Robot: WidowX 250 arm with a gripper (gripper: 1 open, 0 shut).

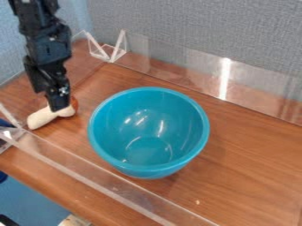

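My black gripper (pixel 53 93) hangs at the upper left, open, above a pale elongated object (pixel 44 116) with a small red-orange part at its right end, lying on the wooden table at the left. The gripper partly hides that object's upper end. A large teal bowl (pixel 148 132) sits in the middle of the table.
A clear acrylic triangular bracket (pixel 109 50) stands at the back left. Clear acrylic edging runs along the back and front of the table (pixel 248 168). The table's right side is bare. A dark blue item lies at the left edge.
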